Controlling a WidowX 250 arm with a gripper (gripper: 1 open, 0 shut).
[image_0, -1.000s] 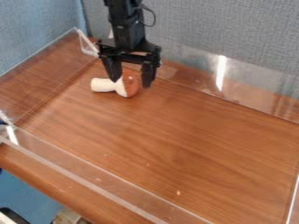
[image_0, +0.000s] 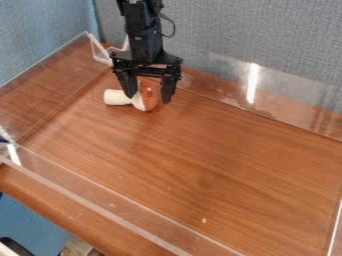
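Note:
A black gripper (image_0: 147, 78) hangs from the top of the view over the back left of the wooden table. Directly below it lie a white cylindrical object (image_0: 118, 97) and a rounded white and orange object (image_0: 146, 99), touching or nearly touching. The gripper's fingers sit at or just above the orange object. Whether anything is between them is not clear at this size.
The wooden table (image_0: 214, 175) is bare across the middle, front and right. Clear low panels run along its edges, with grey padded walls (image_0: 254, 45) behind and to the left.
The gripper has shifted very slightly, its fingers looking a little different in pose. The objects beneath it look unchanged.

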